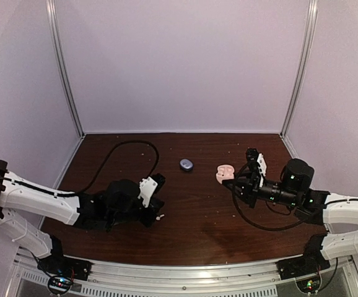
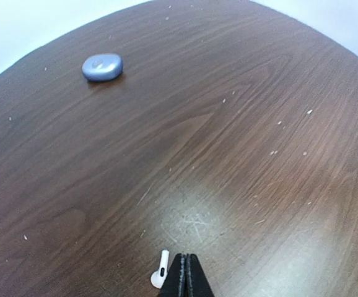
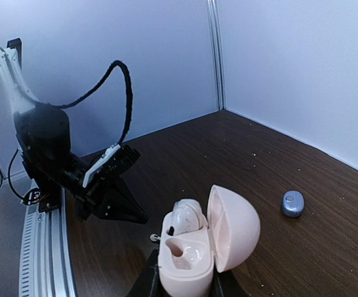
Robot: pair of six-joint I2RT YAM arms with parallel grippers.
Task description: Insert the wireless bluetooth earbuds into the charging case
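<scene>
In the right wrist view a pink charging case (image 3: 187,281), its lid (image 3: 233,229) hinged up, is gripped in my right gripper above the table. One white earbud (image 3: 186,216) sits in its far slot; the near slot is empty. Another white earbud (image 2: 159,277) shows just left of my left gripper, whose fingers are together with nothing visible between them. From the right side, this earbud (image 3: 155,237) appears below and apart from the left fingertips, seemingly on the table. Whether it touches them is unclear.
A blue-grey rounded object (image 1: 186,165) lies alone on the brown table (image 1: 191,235), behind and between the arms. The table between the two grippers is clear. Pale walls close off the back and sides.
</scene>
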